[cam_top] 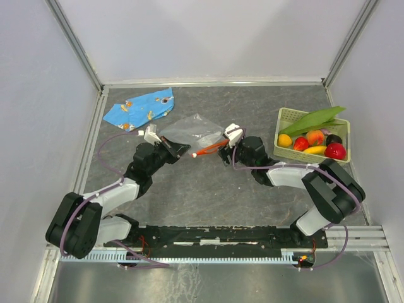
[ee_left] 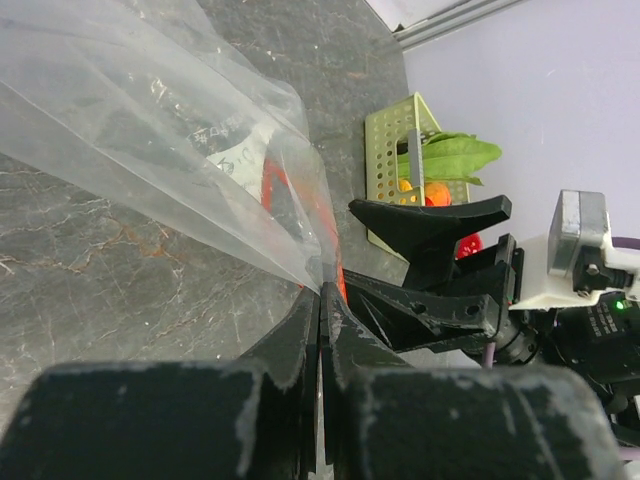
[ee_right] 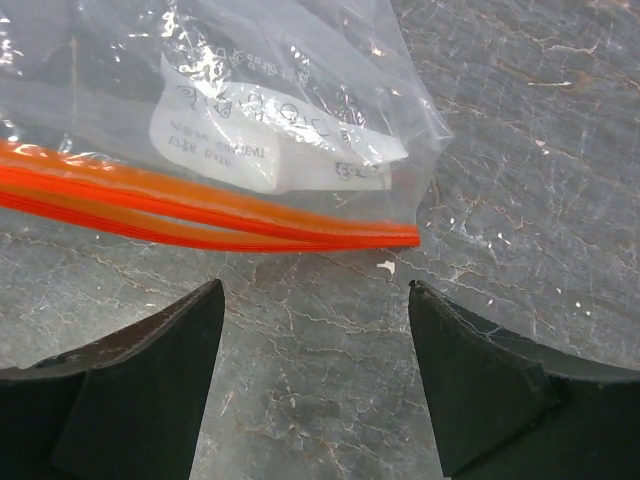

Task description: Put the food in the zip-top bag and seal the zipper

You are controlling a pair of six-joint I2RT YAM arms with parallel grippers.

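Note:
The clear zip bag [cam_top: 189, 129] lies in the middle of the table, its orange zipper [ee_right: 210, 220] facing the front. My left gripper is shut on the bag's left part, pulling the film into a point. My right gripper is part open just in front of the zipper's right end, with nothing visible between its fingers; in the left wrist view it appears beside the bag's zipper side. The bag's printed label [ee_right: 270, 160] shows through the film.
A green basket [cam_top: 283, 117] of toy food, with a leafy green, fruit and a banana, stands at the right. A blue cloth [cam_top: 136, 113] with food pictures lies at the back left. The front middle of the table is clear.

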